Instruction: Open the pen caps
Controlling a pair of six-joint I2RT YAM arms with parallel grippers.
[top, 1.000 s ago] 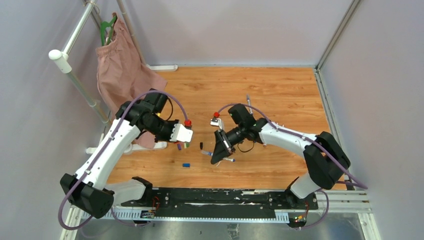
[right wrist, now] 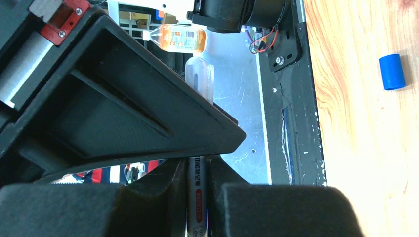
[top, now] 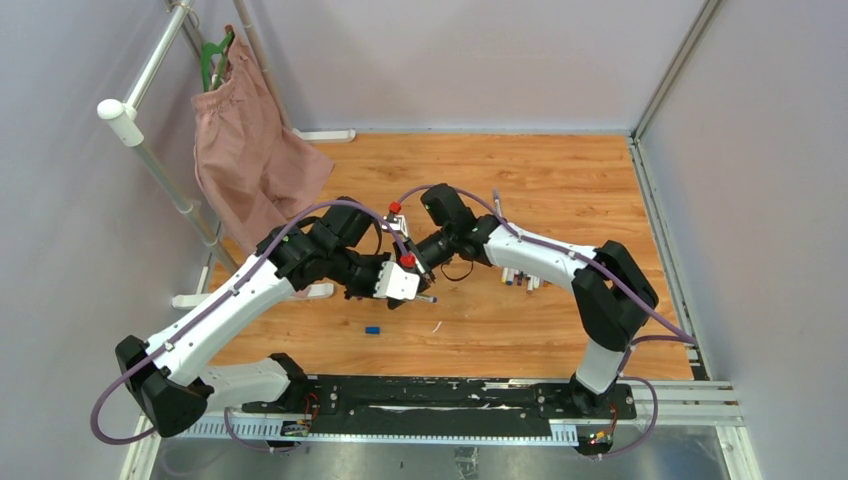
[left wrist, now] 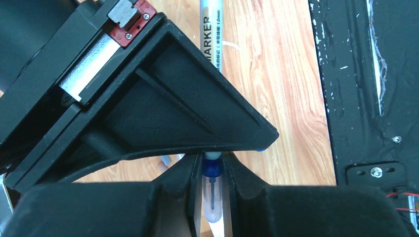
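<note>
A white marker [left wrist: 211,29] with a clear end and a dark blue band [left wrist: 212,168] runs between both grippers. In the left wrist view my left gripper is shut on its clear end. The right gripper's black finger [left wrist: 197,108] crosses right beside it. My right gripper is shut around the white printed body [right wrist: 197,202]; the clear end [right wrist: 195,71] shows beyond the left gripper's finger [right wrist: 163,113]. From above, both grippers meet and mostly hide the marker; a small blue-tipped end [top: 430,299] sticks out to the right.
One loose blue cap [top: 372,330] rests on the wooden table [top: 540,340]. Several markers [top: 522,280] lie under the right arm, with another [top: 497,203] behind it. Pink cloth [top: 245,140] hangs on a rack at left. Front right of the table is clear.
Both arms have come together over the middle-left of the table: the left moved right, the right moved left. The left gripper was well apart from the right one a second ago.
</note>
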